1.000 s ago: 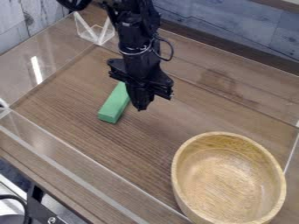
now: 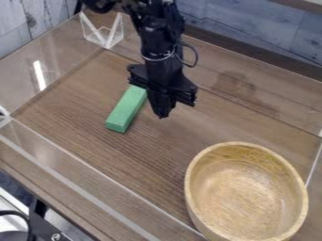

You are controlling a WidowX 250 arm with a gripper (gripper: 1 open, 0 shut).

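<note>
A black robot arm reaches down from the top centre of the camera view. Its gripper [image 2: 161,102] hangs over the wooden table, just right of a green oblong block [image 2: 126,108] that lies flat with its upper part close to the arm. Whether the fingers are open or shut is hard to make out, and I see nothing clearly held.
A large tan bowl [image 2: 246,216] stands at the lower right. Clear plastic pieces sit at the left edge and top left. The middle and back right of the wooden table are bare. A blue-grey panelled wall runs along the back.
The gripper has moved slightly to the right. The green block and the bowl have stayed where they were.
</note>
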